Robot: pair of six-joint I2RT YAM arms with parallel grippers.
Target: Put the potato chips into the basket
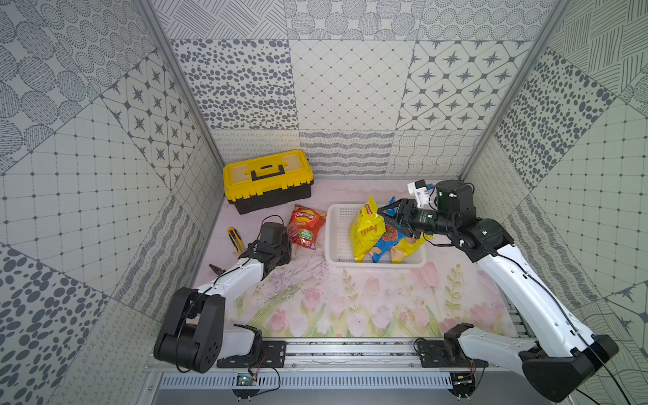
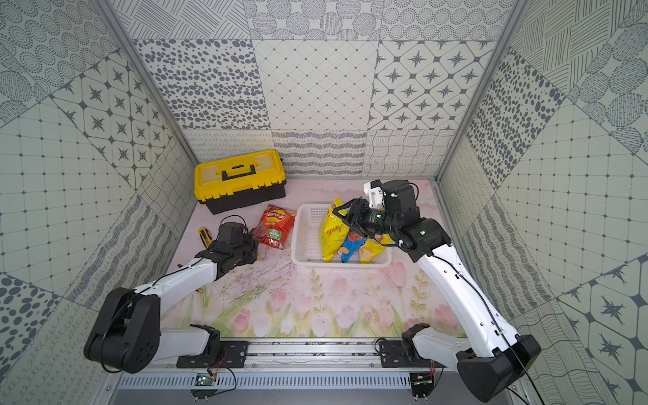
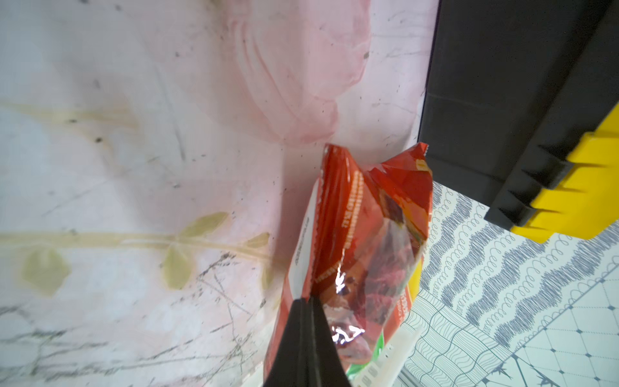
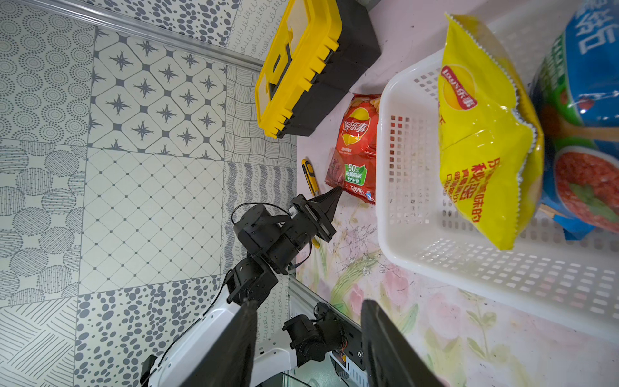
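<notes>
A red chip bag [image 1: 307,226] lies just left of the white basket [image 1: 330,243], close to the toolbox. My left gripper is shut on the bag's edge; the left wrist view shows the crimped red seam [image 3: 341,219] running down to its fingertips. Inside the basket stands a yellow chip bag [image 4: 483,135], with a blue bag [image 4: 586,161] beside it and a second yellow bag [image 1: 407,249] at the right. Over the basket hangs my right gripper, fingers apart and nothing between them.
The yellow and black toolbox [image 1: 268,181] stands behind the red bag at the back left. A yellow knife [image 1: 235,239] lies left of the left arm. Flowered table [image 1: 337,303] in front of the basket is clear.
</notes>
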